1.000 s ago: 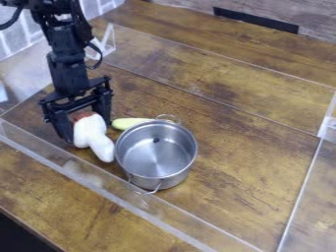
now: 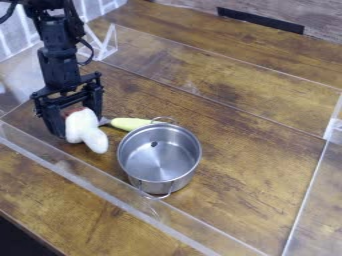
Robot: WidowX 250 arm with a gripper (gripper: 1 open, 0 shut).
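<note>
My black gripper [image 2: 68,104] is low at the left, open, its fingers around the upper end of a plush white object with some red [image 2: 84,133] lying on the wooden table; whether they touch it is unclear. Right of it a pale yellow-green corn-like item [image 2: 131,124] lies partly behind a steel pot [image 2: 159,164] with wire handles.
Clear plastic walls border the wooden table [image 2: 253,120] at the front and right. The right and back of the table are mostly bare. A dark slotted piece [image 2: 262,21] is at the back edge.
The gripper has shifted a little to the left. The white object has moved slightly, its lower end now higher in the view and farther from the pot.
</note>
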